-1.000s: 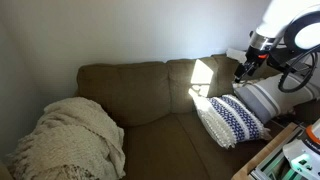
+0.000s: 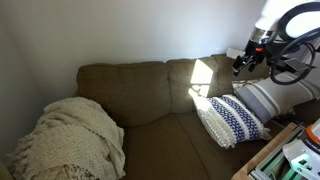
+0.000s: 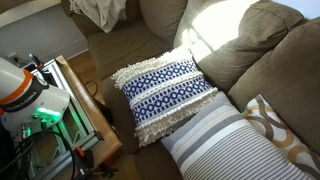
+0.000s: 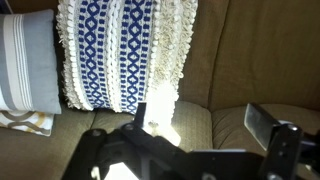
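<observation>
High at the right of exterior view 1, my gripper (image 2: 254, 68) hangs over the sofa's right end, above the cushions. In the wrist view the gripper stands open, its dark fingers (image 4: 262, 124) wide apart, with no object held between them. A blue and white patterned cushion (image 4: 110, 52) with a cream fringe leans on the sofa (image 2: 135, 98), apart from the gripper. Exterior view 2 shows that fringed cushion (image 3: 163, 95) from above; the gripper is out of that view.
A grey and white striped cushion (image 3: 232, 148) and a yellow-patterned one (image 3: 270, 125) lie beside the blue one. A cream knitted blanket (image 2: 70, 140) covers the sofa's left end. The seat's middle is clear. A wooden edge (image 3: 88, 105) runs by the robot's base.
My arm and gripper have risen slightly in exterior view 1. The cushions and the blanket have not moved.
</observation>
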